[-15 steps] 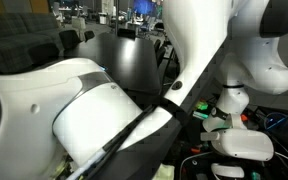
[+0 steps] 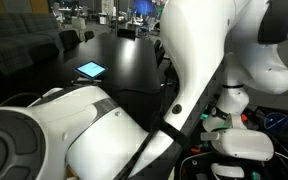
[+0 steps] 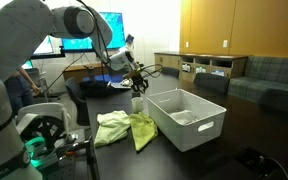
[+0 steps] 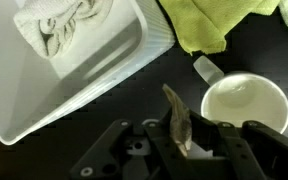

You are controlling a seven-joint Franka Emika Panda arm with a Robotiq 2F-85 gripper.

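Note:
In the wrist view my gripper is shut on a thin brownish object [image 4: 175, 108], whose tip points up between the fingers; I cannot tell what it is. A white mug [image 4: 246, 103] stands close by on the right, its handle toward the green cloth. From exterior view 2, the gripper [image 3: 138, 82] appears above the mug [image 3: 137, 104], clear of the table. An open white box [image 3: 189, 128] stands to the right of the mug. Inside it lies a pale crumpled cloth [image 4: 64, 22]. In exterior view 1 the arm hides the gripper.
Beside the mug, green cloths [image 3: 142, 131] lie spread on the dark table [image 3: 169, 165]. The box wall [image 4: 142, 48] rises near the gripper's left. Free table surface extends in front of the box.
The arm has dropped lower in exterior view 1, uncovering the bright blue screen on the far table.

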